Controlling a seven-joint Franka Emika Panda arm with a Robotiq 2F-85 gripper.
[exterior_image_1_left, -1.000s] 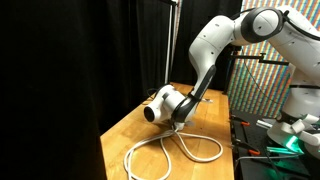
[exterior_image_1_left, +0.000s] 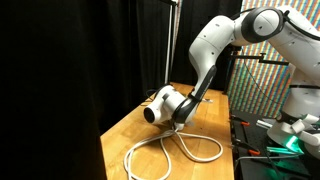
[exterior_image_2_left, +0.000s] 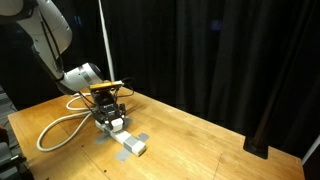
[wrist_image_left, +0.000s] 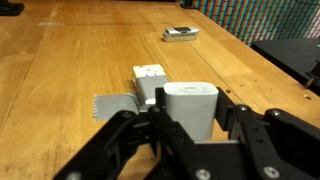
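Observation:
A small white block-like piece (wrist_image_left: 190, 92) sits between the dark fingers of my gripper, which is shut on it. Its lower part is hidden by the fingers. Just beyond it in the wrist view lies a pale power strip (wrist_image_left: 150, 78), partly covered by the held piece. Exterior view 2 shows my gripper (exterior_image_2_left: 108, 117) low over the table, with the white piece (exterior_image_2_left: 117, 125) close to the strip (exterior_image_2_left: 127, 141). I cannot tell whether the two touch. In exterior view 1 my arm's wrist hides the strip.
A white cord (exterior_image_1_left: 134, 152) loops over the table beside my gripper. Grey flat patches (wrist_image_left: 113, 105) lie near the strip. Another small pale object (wrist_image_left: 180, 33) rests farther off. Dark curtains (exterior_image_2_left: 220, 70) stand behind; the table's right side (exterior_image_2_left: 220, 150) is clear in exterior view 2.

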